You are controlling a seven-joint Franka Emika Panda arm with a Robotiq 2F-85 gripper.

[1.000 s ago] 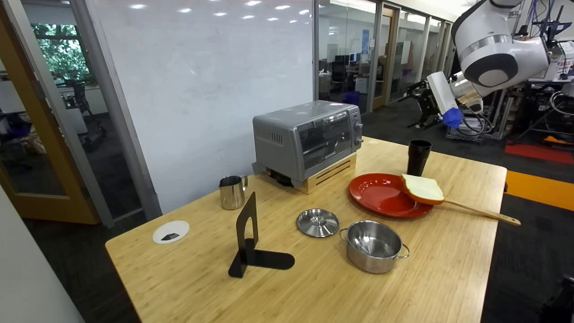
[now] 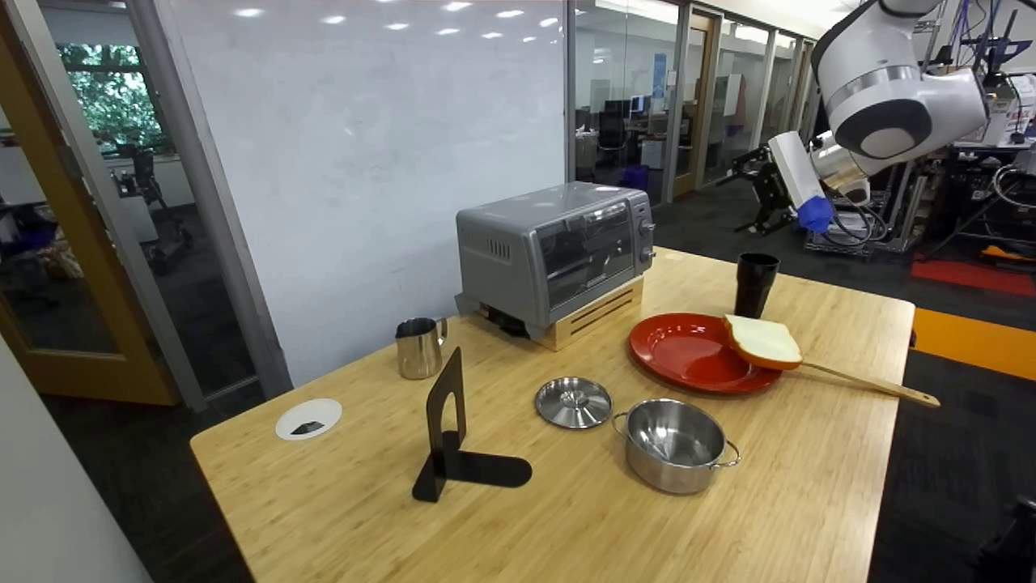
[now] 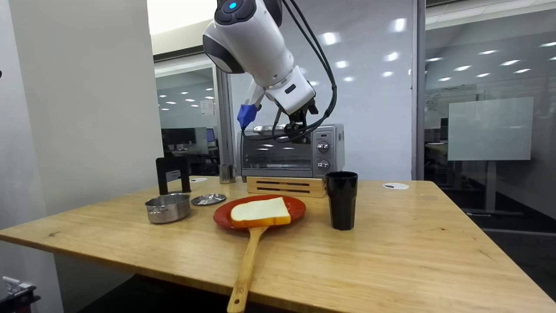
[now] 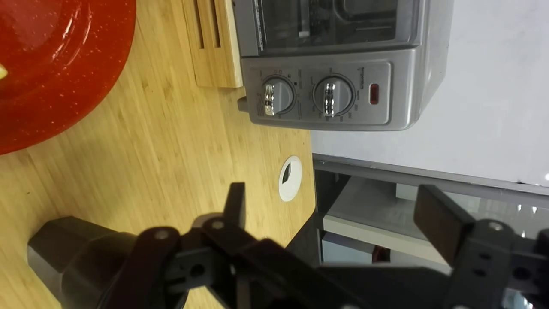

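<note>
High above the table's far right part, my gripper (image 2: 748, 199) is open, with nothing between its fingers. In the wrist view its two fingertips (image 4: 235, 203) stand wide apart. A bread slice (image 2: 764, 340) lies on the right side of a red plate (image 2: 680, 351). From under the bread a wooden handle (image 3: 246, 271) reaches out past the table's front edge. A black cup (image 3: 342, 201) stands upright to the right of the plate in the second exterior view. Behind the plate sits a grey toaster oven (image 2: 592, 257) with its door shut.
A steel pot (image 2: 672, 445) without its lid (image 2: 573, 402), a steel pitcher (image 2: 419, 348) and a black bookend (image 2: 449, 437) occupy the table's other side. A wooden stand (image 3: 286, 185) supports the oven. Bare tabletop (image 3: 412, 245) lies right of the cup.
My arm and gripper have shifted very slightly, if at all. The objects on the table lie where they were.
</note>
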